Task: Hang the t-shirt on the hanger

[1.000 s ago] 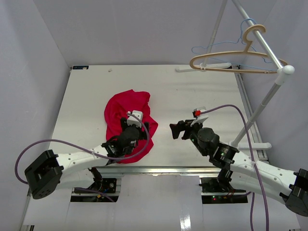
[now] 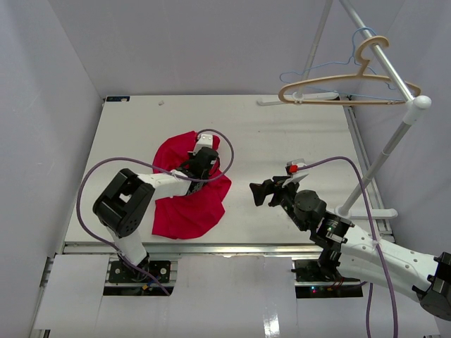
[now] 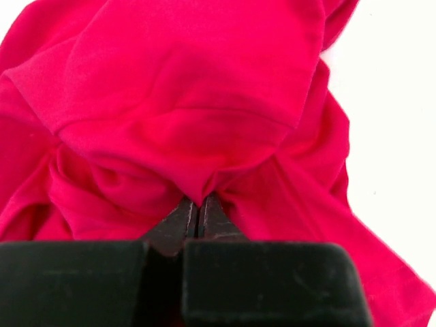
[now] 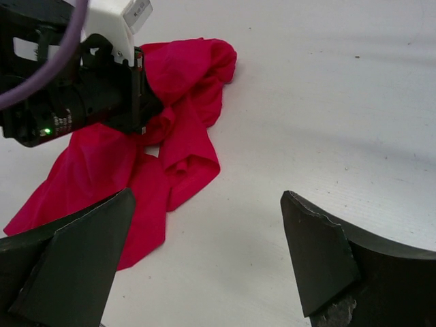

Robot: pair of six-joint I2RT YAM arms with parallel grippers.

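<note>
The red t-shirt (image 2: 183, 217) lies crumpled on the white table, left of centre. My left gripper is down on it; in the left wrist view its fingertips are together with a gathered fold of the red cloth at them. My right gripper hangs open over bare table to the right of the shirt, nothing between its fingers. A beige hanger (image 2: 320, 101) hangs from a white rail at the upper right.
A thin blue hanger (image 2: 313, 67) shares the rail (image 2: 394, 77). The rack's upright (image 2: 384, 155) stands beside my right arm. The table's back and middle are clear.
My left gripper has moved further up over the shirt, toward the back of the table. The right arm has shifted only slightly.
</note>
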